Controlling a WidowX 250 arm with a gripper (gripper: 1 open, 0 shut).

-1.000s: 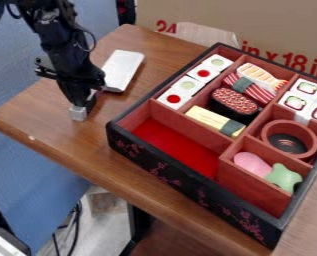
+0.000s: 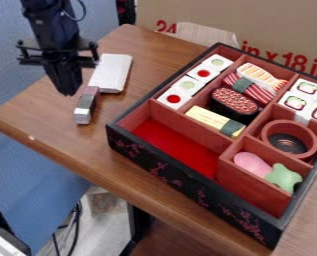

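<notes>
My black gripper (image 2: 67, 80) is raised at the upper left, over the table's left edge; whether its fingers are open or shut is hard to make out. Below and right of it a small grey-and-white block (image 2: 86, 106) lies on the wooden table, beside a white rectangular piece (image 2: 110, 73). To the right stands a black bento box (image 2: 188, 188) with red compartments holding toy sushi pieces; its front-left compartment (image 2: 174, 140) shows bare red floor.
The wooden table (image 2: 54, 120) is clear left of and in front of the small block. A cardboard sheet (image 2: 241, 20) stands behind the box. Beyond the table's left edge are a blue surface and cables.
My gripper has risen and moved left, away from the grey-and-white block, which is now uncovered on the table.
</notes>
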